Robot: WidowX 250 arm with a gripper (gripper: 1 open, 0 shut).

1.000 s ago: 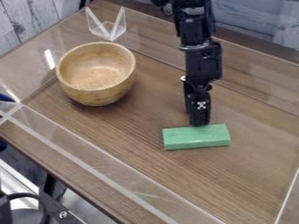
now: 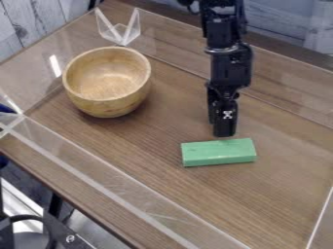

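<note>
A green rectangular block (image 2: 217, 152) lies flat on the wooden table (image 2: 143, 195). Just behind it, at centre right, the black gripper (image 2: 224, 126) hangs low over the table, its arm reaching in from the top. The gap between its fingertips is hard to make out at this size. It appears apart from the green block.
A tan wooden bowl (image 2: 108, 80) sits at the upper left, with a small clear angular object (image 2: 117, 29) behind it. Black cables (image 2: 29, 224) show at the lower left corner. The table's right and front are clear.
The gripper has shifted slightly right and a little up, away from the block. The green block and bowl look the same.
</note>
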